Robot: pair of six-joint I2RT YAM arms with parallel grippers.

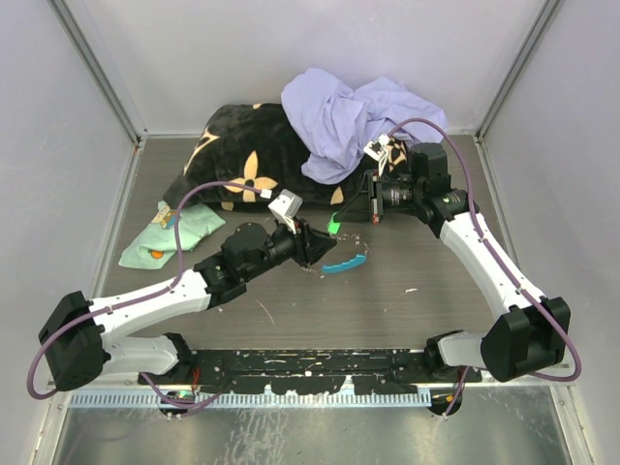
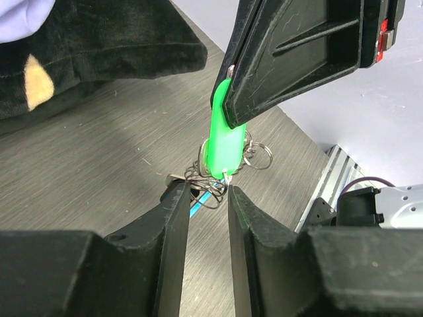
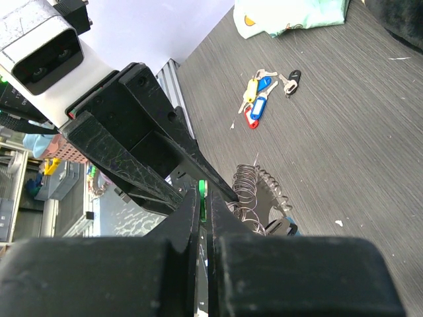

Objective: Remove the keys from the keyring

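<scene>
A bright green key tag (image 2: 227, 135) is pinched edge-on in my right gripper, which is shut on it. Below the tag hangs a tangle of wire rings and coils (image 2: 206, 183), with a blue strip (image 1: 344, 264) beneath in the top view. My left gripper is part open just under the tag, its fingertips on either side of the tag's lower end and the wire. Whether the fingers touch the wire is not clear. Loose keys with yellow, blue, red and black tags (image 3: 258, 107) lie on the table in the right wrist view.
A dark cushion with flower shapes (image 1: 250, 172) and a lilac cloth (image 1: 354, 121) lie along the back. A pale green cloth (image 1: 189, 231) rests at the left. The table in front of the hanging parts is mostly bare.
</scene>
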